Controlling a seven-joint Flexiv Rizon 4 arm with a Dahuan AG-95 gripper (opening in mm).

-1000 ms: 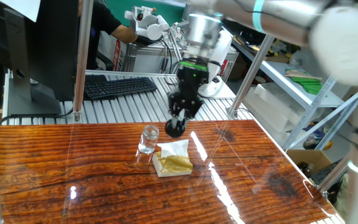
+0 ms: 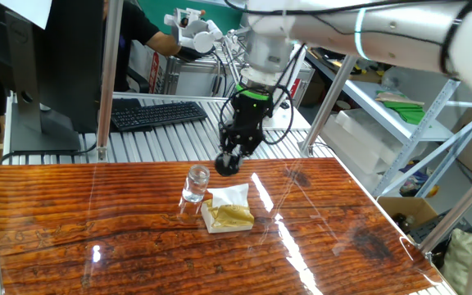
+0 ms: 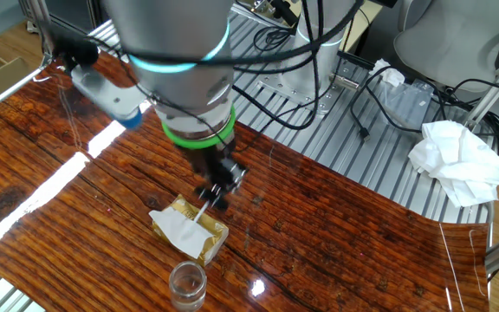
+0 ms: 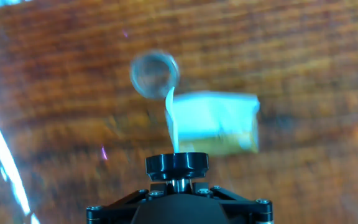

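Observation:
My gripper is shut on a thin white strip [image 4: 173,124], which sticks out beyond its black fingertips. From the other side, the strip [image 3: 202,211] slants from the gripper [image 3: 218,192] down in front of the tissue pack; whether it touches the pack I cannot tell. A gold and white tissue pack [image 2: 229,215] lies on the wooden table, a white tissue [image 2: 231,195] standing out of its top. Beside it is a clear glass jar [image 2: 195,183], open at the top in exterior view 2 [image 3: 187,284]. In exterior view 1 the gripper [image 2: 228,164] hangs behind and above both.
The glossy wooden table [image 2: 97,213] is clear to the left and right of the jar and pack. A keyboard [image 2: 158,115] and monitor [image 2: 47,74] stand beyond its far edge. Crumpled white plastic [image 3: 457,160] lies on the metal slats. Cables loop around the arm.
In exterior view 1 the gripper has tilted and shifted slightly left and up, while the upper arm has swung. The jar and tissue pack have stayed in place.

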